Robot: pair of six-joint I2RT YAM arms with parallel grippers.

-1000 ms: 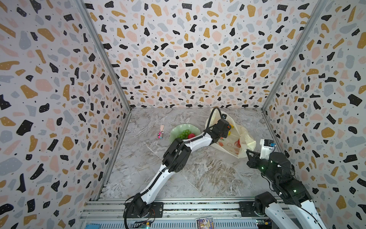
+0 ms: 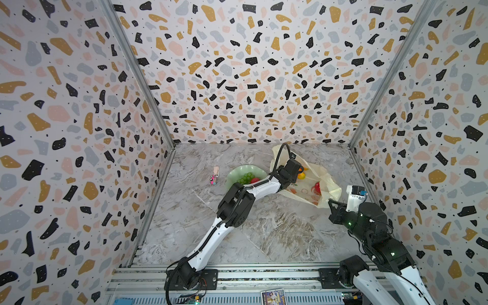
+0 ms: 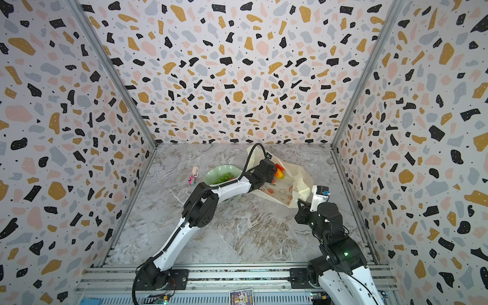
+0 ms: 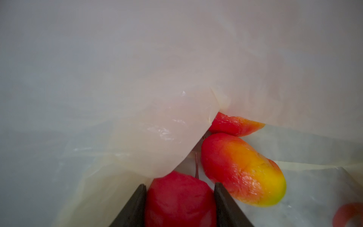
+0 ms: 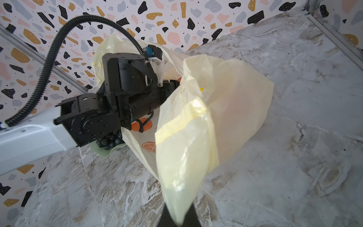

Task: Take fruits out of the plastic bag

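Note:
My left gripper reaches inside the cream plastic bag [image 3: 300, 178], its fingers either side of a red fruit [image 4: 180, 193]; whether they grip it is unclear. Beside it lie a red-yellow mango [image 4: 243, 170] and another red fruit [image 4: 232, 124], partly hidden by plastic. A further red item [image 2: 317, 188] lies toward the bag's right end. My right gripper is shut on the bag's near right corner, at the bag's edge in the top views.
A green bowl [image 2: 232, 175] with grapes and a red fruit stands left of the bag. A small pink object [image 2: 214, 175] lies farther left. The front and left of the marble table [image 2: 188, 223] are otherwise clear.
My left gripper has shifted slightly left and toward the near side within the bag, and the bag's top has moved with it. The right arm is still.

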